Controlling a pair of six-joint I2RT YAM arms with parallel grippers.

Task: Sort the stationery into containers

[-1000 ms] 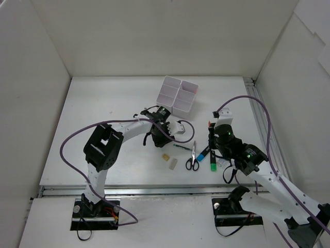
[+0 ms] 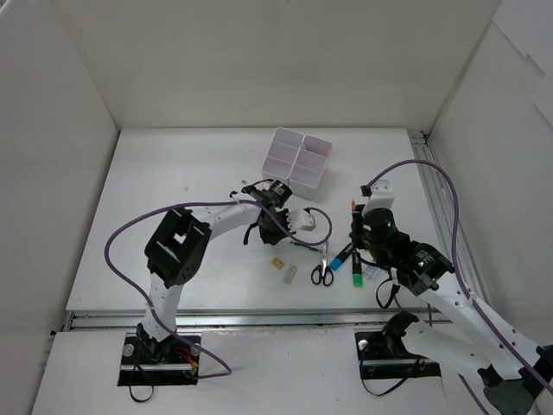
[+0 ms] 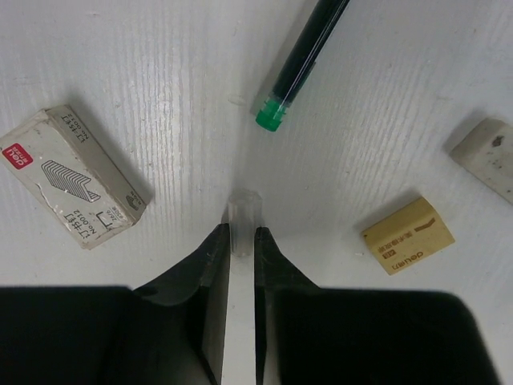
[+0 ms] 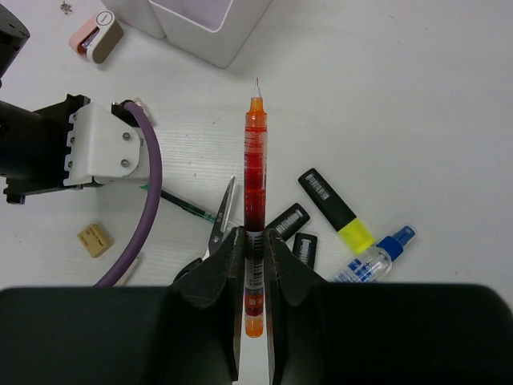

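My left gripper is shut on a small clear translucent piece [image 3: 245,210] low over the table. Around it lie a staples box [image 3: 74,176], a dark green pen [image 3: 304,64], a yellow block [image 3: 407,235] and a pale eraser [image 3: 489,159]. My right gripper holds an upright-looking orange-red pen [image 4: 255,168] between its fingers, above black scissors [image 4: 220,216], several black markers [image 4: 325,200] and a blue-capped bottle [image 4: 373,261].
A white divided container [image 2: 282,151] stands at the back centre, a pink-and-white item [image 4: 100,36] beside it. The table's left and back right are clear.
My left gripper has shifted slightly to the right over the table. The right arm has barely moved, still with the orange pen.
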